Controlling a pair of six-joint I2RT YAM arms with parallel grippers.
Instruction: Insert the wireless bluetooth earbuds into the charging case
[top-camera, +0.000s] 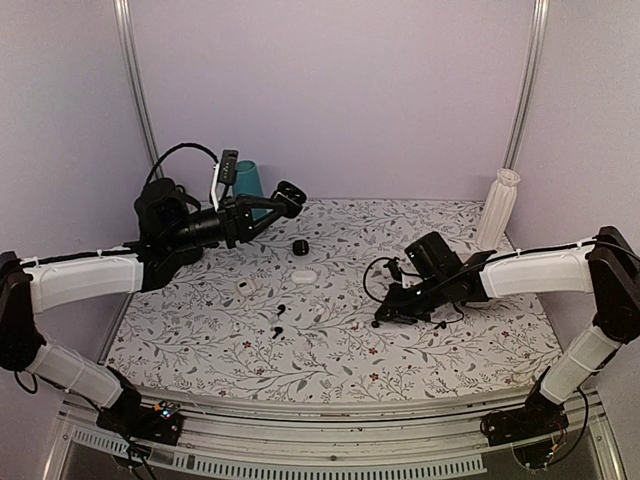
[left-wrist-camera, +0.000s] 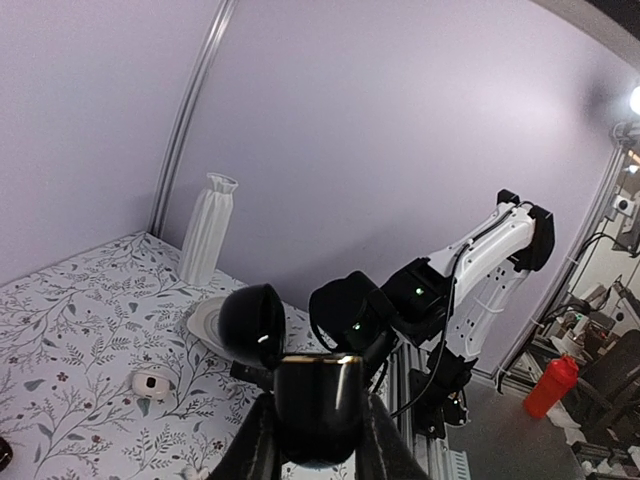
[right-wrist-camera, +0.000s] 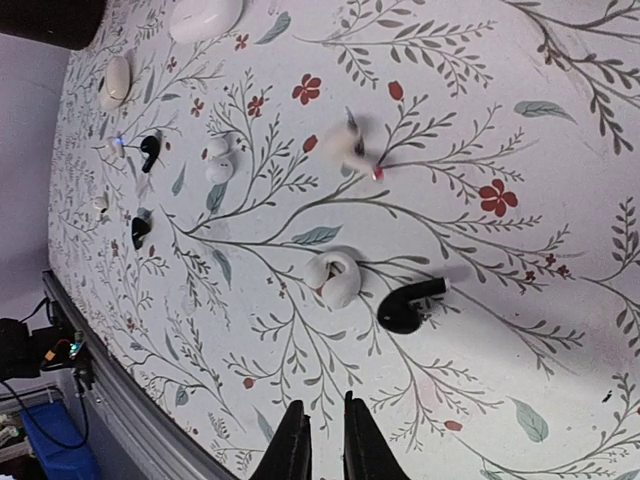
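My left gripper (top-camera: 262, 208) is raised at the left, shut on an open black charging case (left-wrist-camera: 318, 405), its lid (left-wrist-camera: 250, 322) upright. My right gripper is low over the right of the table; its two dark fingertips show a narrow gap, and I cannot see anything held between them. Ahead of it in the right wrist view lie a black earbud (right-wrist-camera: 400, 312), a white ring-shaped piece (right-wrist-camera: 340, 280) and a blurred pale piece (right-wrist-camera: 345, 145). Two more black earbuds (top-camera: 281, 309) lie at the middle left of the table.
White cases (top-camera: 303, 276), a small black case (top-camera: 300, 247) and other small white pieces lie about. A tall white vase (top-camera: 498, 210) stands back right, a teal container (top-camera: 247, 180) back left. The table's front centre is clear.
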